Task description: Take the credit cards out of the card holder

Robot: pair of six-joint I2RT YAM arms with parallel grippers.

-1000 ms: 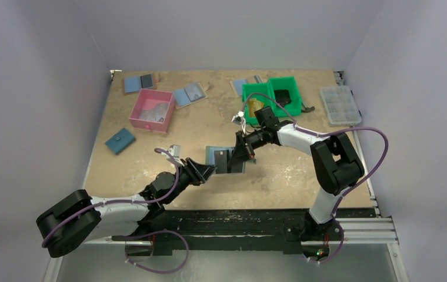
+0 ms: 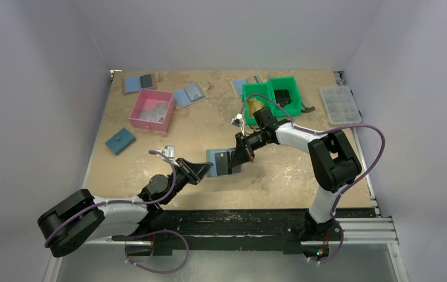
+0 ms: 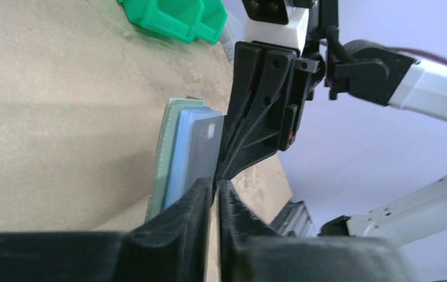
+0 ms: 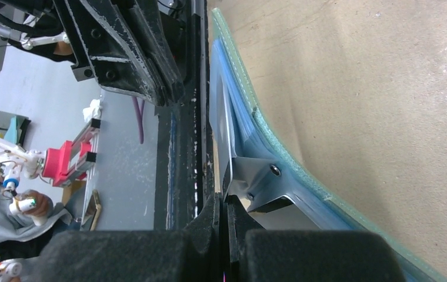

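Note:
An open card holder (image 2: 212,157), blue-green with a grey card face, is raised off the table between my grippers, its green edge (image 4: 242,79) curving across the right wrist view. My right gripper (image 2: 237,161) is shut at the holder, against the grey sleeve and card; whether anything is pinched between its fingertips is hard to tell. My left gripper (image 2: 208,165) is shut just left of the holder, nothing visible between its fingers; in the left wrist view its tips stand in front of the holder.
A pink box (image 2: 162,123) and several other holders, such as a closed teal one (image 2: 120,140), lie left and back. Green bins (image 2: 294,106) and a clear tray (image 2: 340,106) stand back right. The table's middle back is clear.
My left gripper has shifted slightly left and looks more closed than a second ago. The holder has moved slightly; the right arm is nearly still.

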